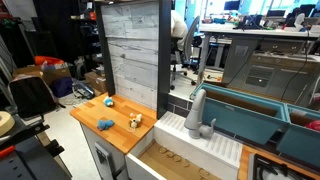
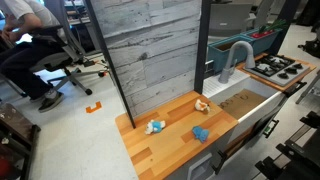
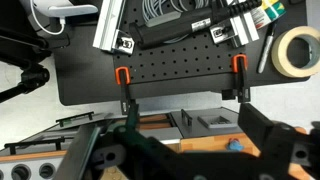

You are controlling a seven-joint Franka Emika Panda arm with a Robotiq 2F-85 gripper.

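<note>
My gripper stands wide open over a black perforated board, with a wide gap between its two black fingers and nothing held. Three small toys rest apart on the wooden counter: a white-and-blue one, a blue one and a tan-and-white one. In the first exterior view the blue toy lies at the near left and the tan one to its right. A bit of blue shows on wood at the bottom of the wrist view.
A grey faucet rises beside the sink. A stove stands beyond it. A plank wall backs the counter. Tape, a black-handled tool and cables lie around the board.
</note>
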